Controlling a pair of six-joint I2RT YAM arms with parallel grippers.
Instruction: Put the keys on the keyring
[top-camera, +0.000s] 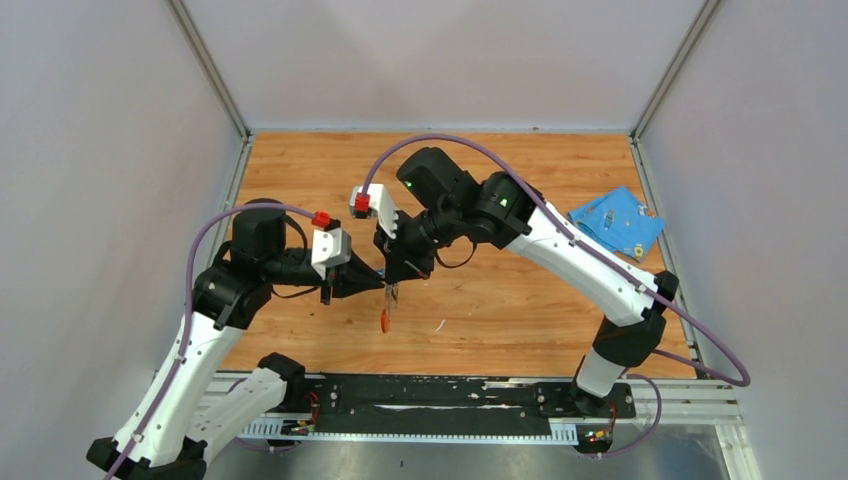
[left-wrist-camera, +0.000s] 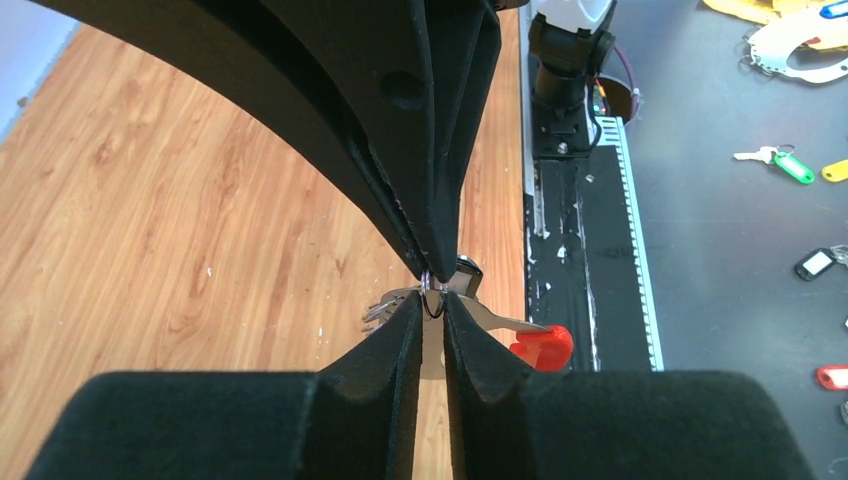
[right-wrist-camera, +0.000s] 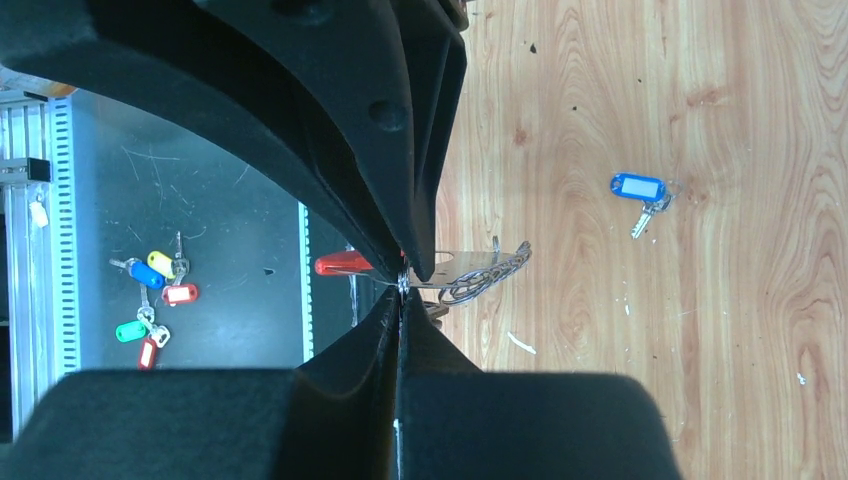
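My two grippers meet over the middle of the table. In the left wrist view, the fingertips of my left gripper come together around a thin metal ring, close to my right gripper's tips. My right gripper is shut on that ring in the right wrist view. A curved metal key holder (right-wrist-camera: 470, 262) with small rings hangs at the tips, along with its red handle (left-wrist-camera: 540, 346), which also shows below both grippers in the top view (top-camera: 385, 320). The exact linking of ring and key holder is hidden.
A blue mat (top-camera: 620, 225) with small items lies at the table's right. A blue-tagged key (right-wrist-camera: 637, 186) shows on wood in the right wrist view. Several tagged keys lie on the grey surface (right-wrist-camera: 220, 300). The table's front and back are mostly clear.
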